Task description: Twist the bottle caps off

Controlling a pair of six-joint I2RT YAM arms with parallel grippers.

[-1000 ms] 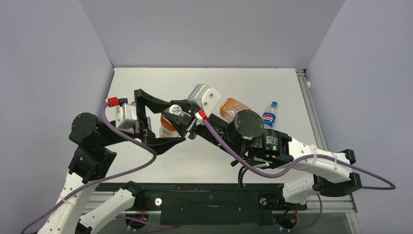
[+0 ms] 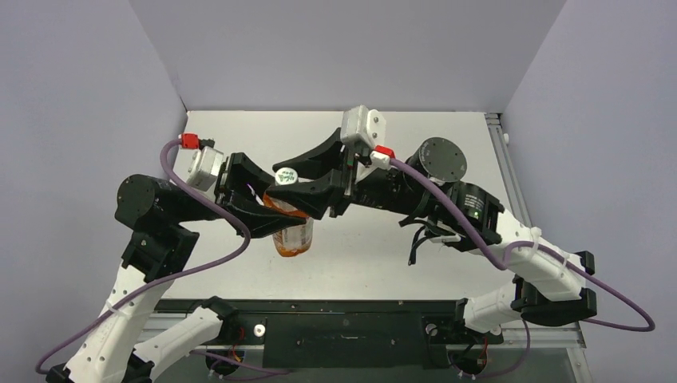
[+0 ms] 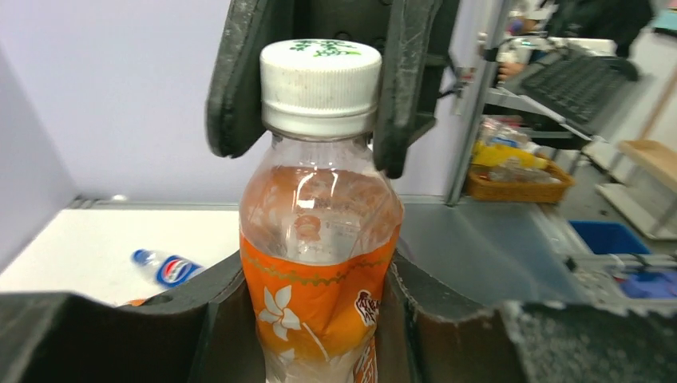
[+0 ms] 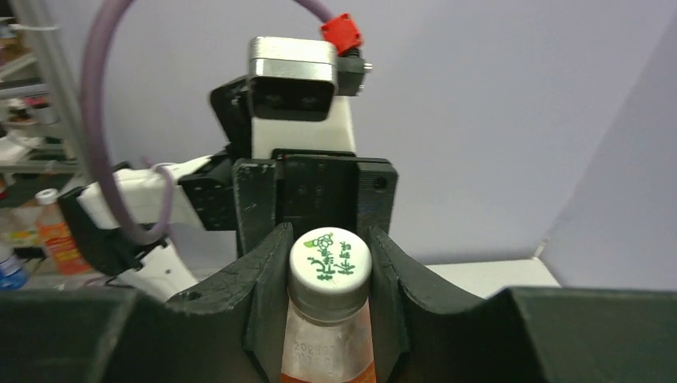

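Observation:
A clear bottle with an orange label (image 3: 319, 295) is held up between both arms, leaning a little in the top view. Its white cap (image 4: 330, 267) with green print sits on the neck. My right gripper (image 2: 289, 179) is shut on the cap, one finger at each side. Lower down, at the label, the fingers of my left gripper (image 2: 286, 203) stand on both sides of the bottle, part way apart. In the left wrist view they look close against the label; whether they grip it cannot be told.
A blue-labelled bottle (image 3: 172, 267) lies on the white table (image 2: 359, 255), seen in the left wrist view. In the top view my right arm covers much of the table's right side. The front middle is clear.
Left fingers came in around the bottle from wide apart, and now look closer together than a second ago. The right gripper has turned about the cap and its arm swung, covering the blue-labelled bottle.

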